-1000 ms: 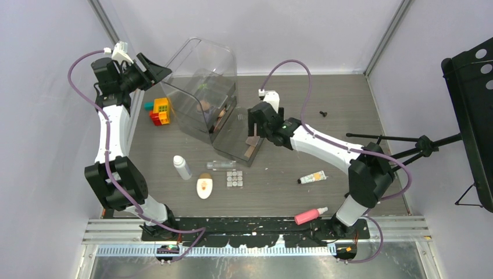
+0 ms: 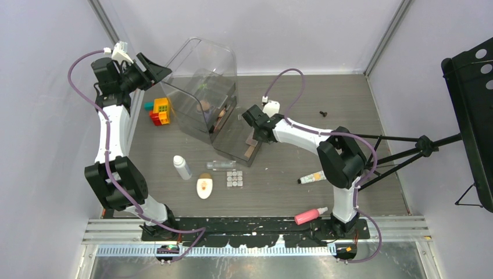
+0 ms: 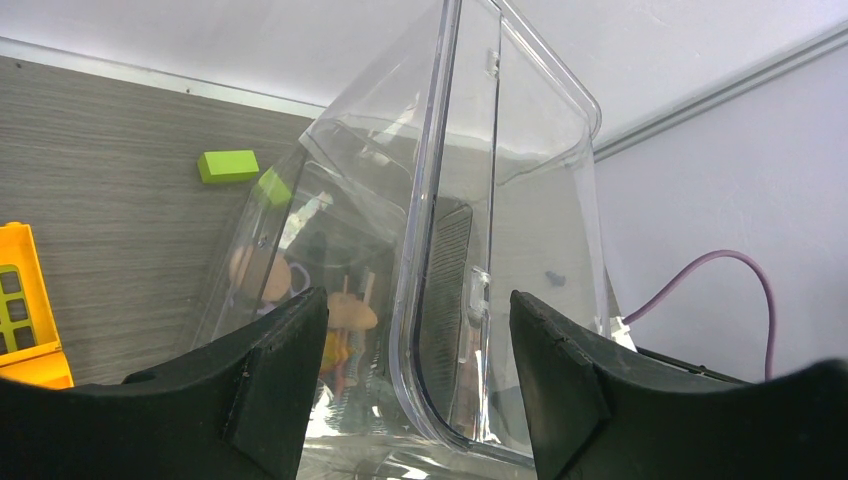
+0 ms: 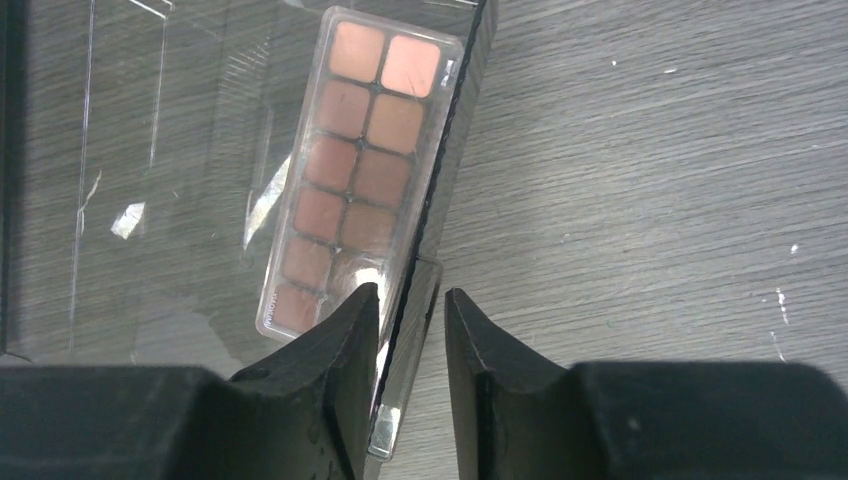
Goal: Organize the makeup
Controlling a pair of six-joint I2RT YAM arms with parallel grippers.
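Note:
A clear acrylic organizer (image 2: 197,58) stands at the back, its front section (image 2: 232,151) pulled out, with an eyeshadow palette (image 4: 355,180) lying along that section's right wall. My right gripper is over this wall beside the palette's near end, part open, its fingers either side of the wall. My left gripper hangs at the organizer's upper left rim, part open, with the rim between and beyond its fingers. On the table lie a white bottle (image 2: 181,167), a beige oval item (image 2: 204,186), a clear tube (image 2: 221,165), a pot grid (image 2: 235,178), a cream tube (image 2: 311,178) and a pink bottle (image 2: 308,215).
Colored toy blocks (image 2: 161,110) lie left of the organizer. A black screw-like piece (image 2: 323,113) is at back right. A black stand (image 2: 423,146) reaches in at the right. The middle-right table is mostly clear.
The right arm has swung left and its wrist has turned, bringing the gripper down onto the front section's right wall. The left arm and objects look unchanged.

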